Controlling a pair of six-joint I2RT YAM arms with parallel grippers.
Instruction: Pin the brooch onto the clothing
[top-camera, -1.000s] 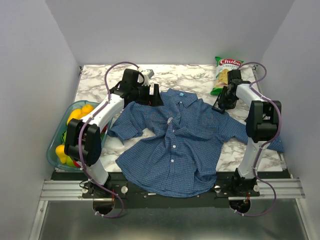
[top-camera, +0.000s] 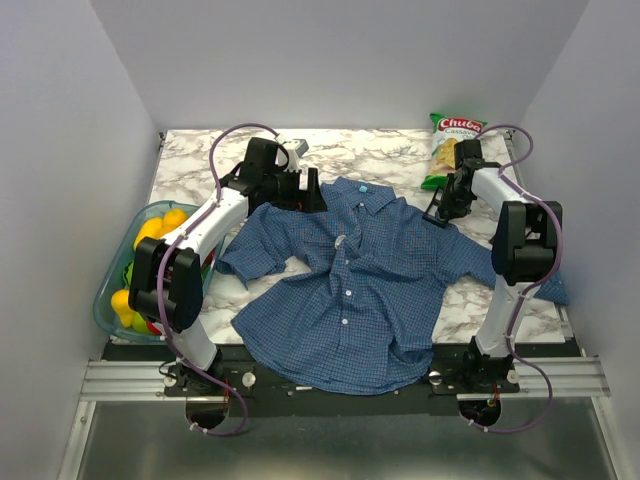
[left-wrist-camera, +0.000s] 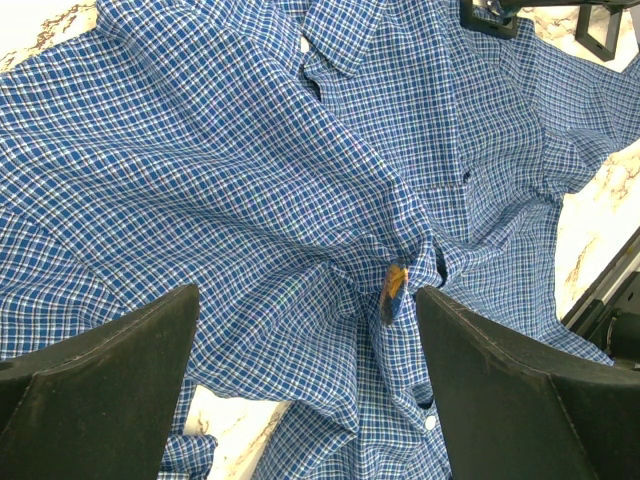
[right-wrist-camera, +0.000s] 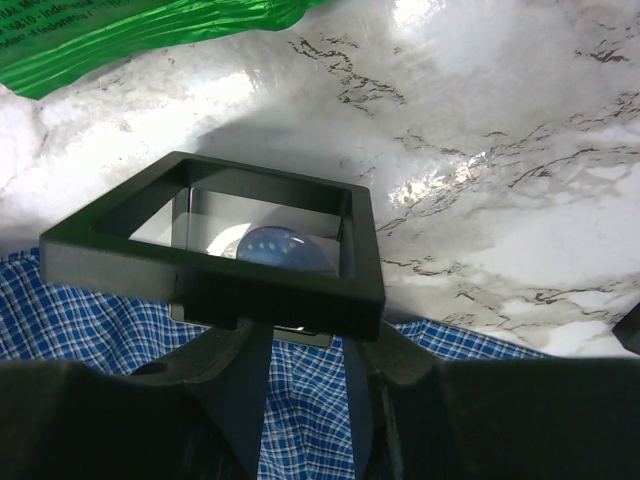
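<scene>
A blue checked shirt (top-camera: 350, 300) (left-wrist-camera: 200, 200) lies spread on the marble table. At its upper right edge, a dark box-like case (top-camera: 434, 208) (right-wrist-camera: 165, 262) with a raised frame holds a rounded blue object (right-wrist-camera: 282, 250), probably the brooch. My right gripper (top-camera: 450, 208) is at the case's near edge, its fingers part open with a gap between them; whether they touch the case is unclear. My left gripper (top-camera: 308, 198) hangs open over the shirt's upper left, nothing between its fingers.
A green chip bag (top-camera: 445, 150) (right-wrist-camera: 120, 35) lies behind the case. A basket (top-camera: 105, 300) of fruit and vegetables stands at the left. Bare marble (top-camera: 200, 150) shows at the back left.
My right gripper has shifted very slightly at the case. The left arm, shirt and other objects look unchanged.
</scene>
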